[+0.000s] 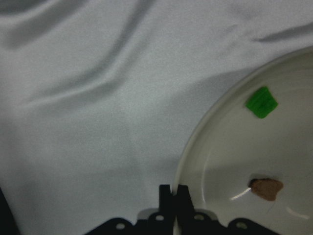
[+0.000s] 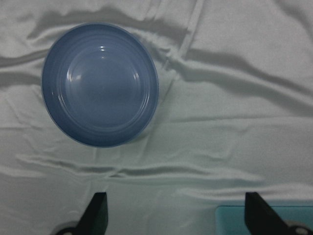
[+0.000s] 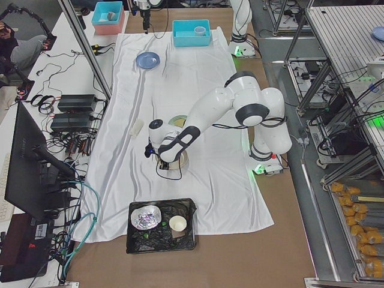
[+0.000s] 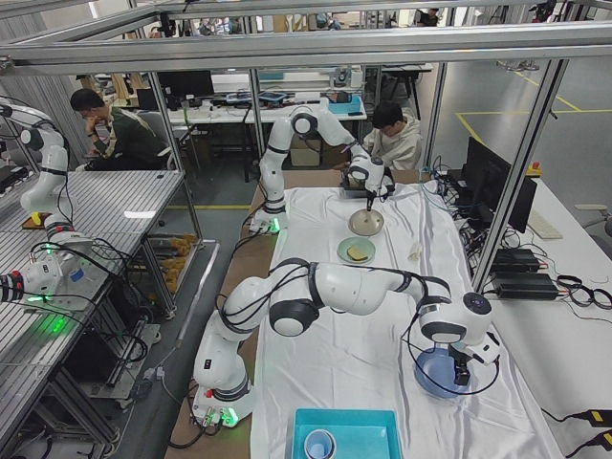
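A cream dish [image 1: 293, 142] on the white cloth holds a green piece [image 1: 261, 102] and a brown piece [image 1: 265, 188]; in the right camera view this dish [image 4: 366, 222] lies beyond a green plate [image 4: 356, 251]. My left gripper is shut on the dish's rim. My right gripper is open above the cloth, with nothing between its fingers. A blue plate [image 2: 100, 84] lies ahead of it in the right wrist view, beside a teal bin [image 2: 230, 220].
A black tray [image 3: 191, 240] with a silver bowl and a cream cup sits at the near end. A blue cup [image 4: 319, 447] stands inside the teal bin. A pale object [image 3: 136, 127] lies left of the plates. The cloth's middle is largely clear.
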